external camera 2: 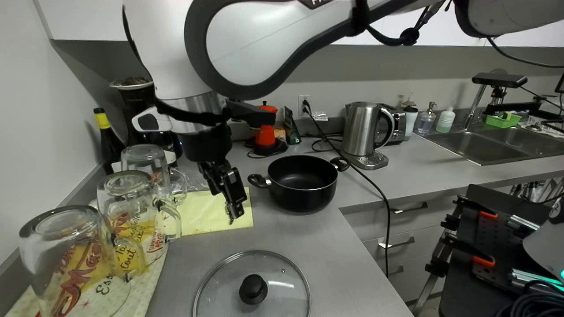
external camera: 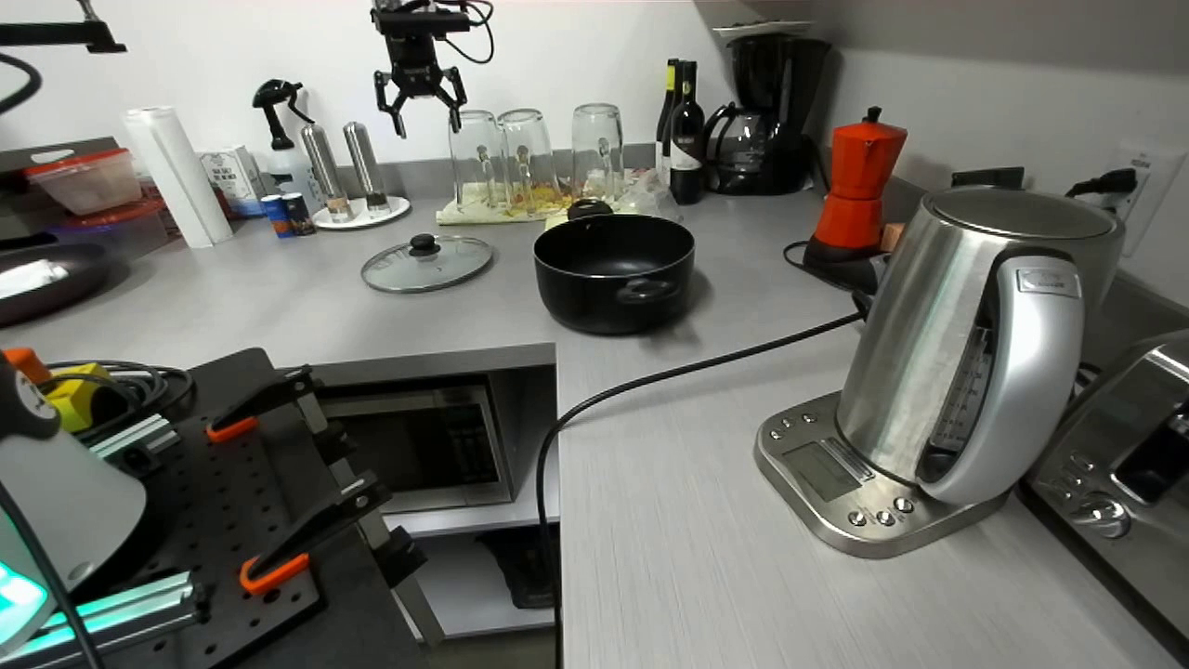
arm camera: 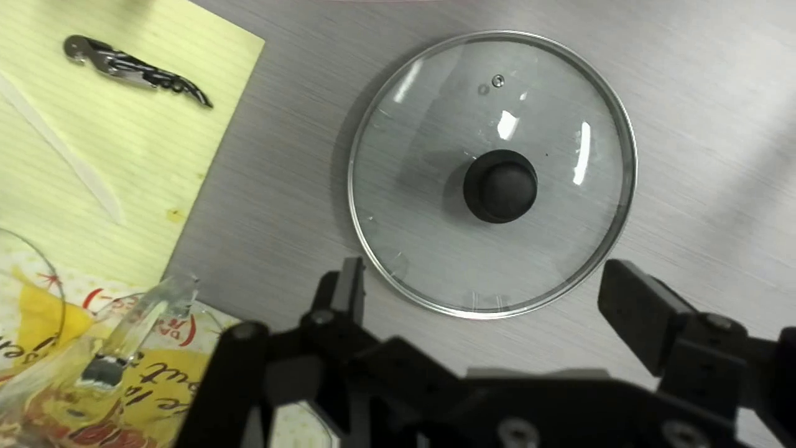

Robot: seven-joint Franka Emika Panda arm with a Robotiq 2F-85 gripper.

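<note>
A round glass lid (arm camera: 425, 246) with a steel rim lies flat on the grey counter, its black knob (arm camera: 501, 186) facing up. My gripper is open above it, the spread fingers showing at the bottom of the wrist view with nothing between them. From exterior view 1 the gripper (external camera: 423, 124) hangs in the air, well above the lid (external camera: 426, 268) and apart from it. An empty black pot (external camera: 614, 273) with two handles stands uncovered to the right of the lid. In exterior view 2 the pot (external camera 2: 302, 185) sits behind the lid (external camera 2: 252, 277).
Upside-down glass mugs (external camera 2: 132, 206) stand on a printed cloth (external camera 2: 211, 214) along the wall, beside a plain yellow cloth. A corkscrew (arm camera: 138, 71) lies on that cloth. A steel kettle (external camera: 947, 346) and its cable (external camera: 691, 368) occupy the right counter. Bare counter surrounds the lid.
</note>
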